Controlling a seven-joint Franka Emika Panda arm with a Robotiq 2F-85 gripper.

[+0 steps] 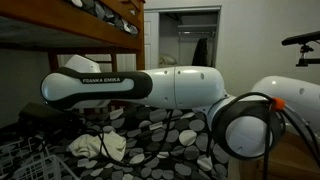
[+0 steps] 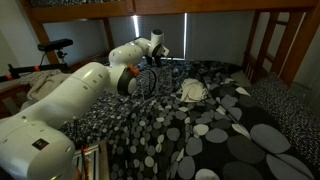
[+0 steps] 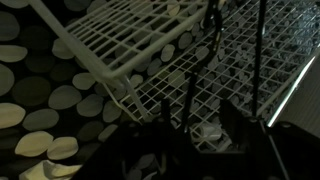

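Observation:
My gripper is at the bottom of the wrist view, with its two dark fingers standing apart. A white wire rack [image 3: 112, 70] with a grid floor spreads beneath and ahead of it. Long thin dark strips cross the rack, and I cannot tell what they are. Something small and pale shows low between the fingers; whether it touches them is unclear. In the first exterior view, the dark gripper [image 1: 48, 120] hangs over the rack [image 1: 40, 168] at the far left, its fingertips lost in shadow.
A crumpled white cloth [image 1: 98, 146] lies beside the rack on dark bedding with grey spots [image 2: 140, 135]. Overhead runs a wooden bunk rail [image 1: 75, 24]. Right of the cloth, the bedding is mostly clear.

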